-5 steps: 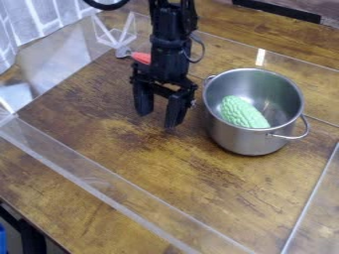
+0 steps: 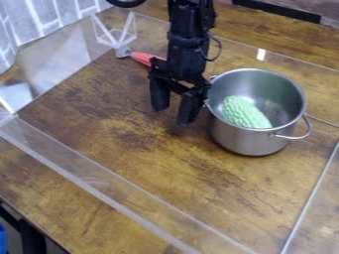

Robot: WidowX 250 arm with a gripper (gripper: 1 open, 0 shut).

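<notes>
My black gripper (image 2: 177, 99) hangs low over the wooden table, just left of a steel pot (image 2: 276, 101); whether it touches the pot is unclear, and so is the state of its fingers. A pale green ribbed object (image 2: 243, 113) lies inside the pot. Behind the gripper a red object (image 2: 141, 59) with a grey end lies on the table, partly hidden by the arm.
The wooden table (image 2: 99, 119) is clear to the left and front. Clear plastic edges run along the left, front and right sides of the work area. A wooden ledge lies at the back right.
The gripper has shifted slightly upward in the view and toward the pot over the last second. The pot and green object have shifted slightly to the right.
</notes>
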